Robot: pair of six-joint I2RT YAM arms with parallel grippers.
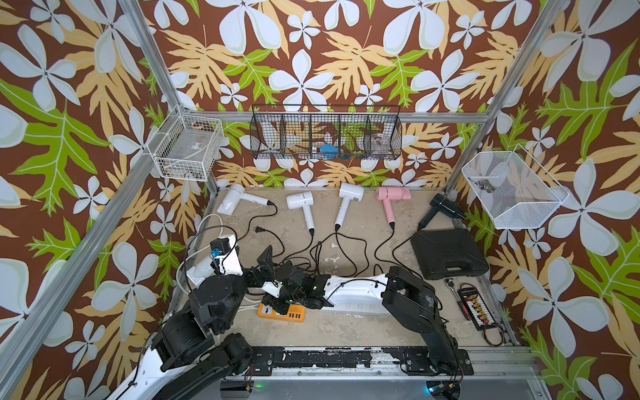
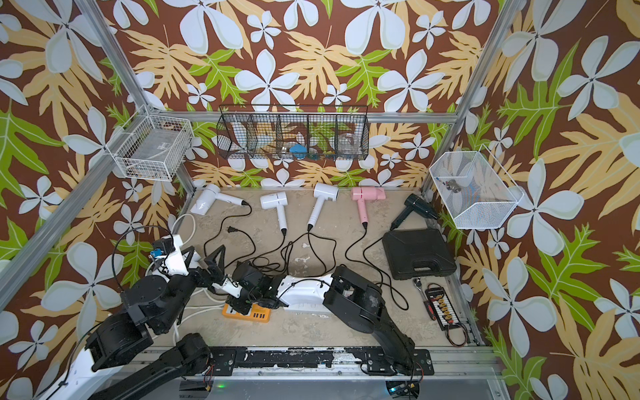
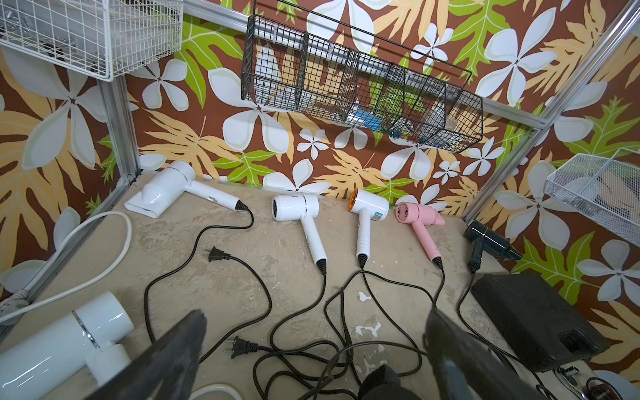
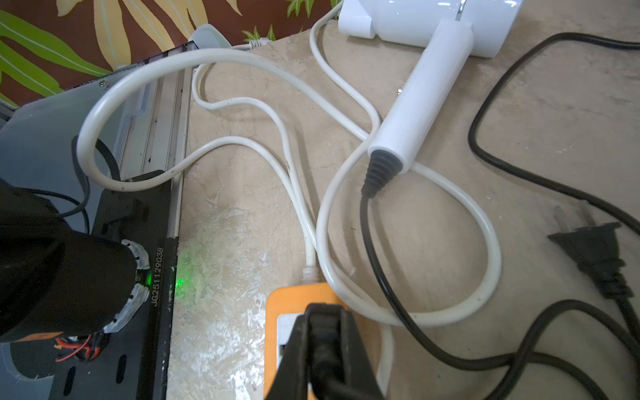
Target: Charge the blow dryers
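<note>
My right gripper is shut on a dark plug with a black cord, directly over the orange power strip (image 4: 275, 301). The gripper covers most of the strip's face in the right wrist view, so whether the plug's prongs sit in a socket cannot be told. In the top left view several sockets of the power strip (image 1: 294, 314) show. My left gripper stands open, nothing between its fingers. White dryers (image 3: 172, 188) (image 3: 298, 208) (image 3: 366, 205), a pink dryer (image 3: 418, 213) and a dark green dryer (image 3: 492, 240) line the back; another white dryer (image 3: 63, 343) lies at left.
Loose black plugs (image 3: 217, 254) (image 3: 244, 346) and tangled cords cover the middle. A thick white cord (image 4: 490, 246) loops behind the strip. At right are a black case (image 1: 449, 253) and a bit set (image 1: 477, 308). The front table surface is mostly clear.
</note>
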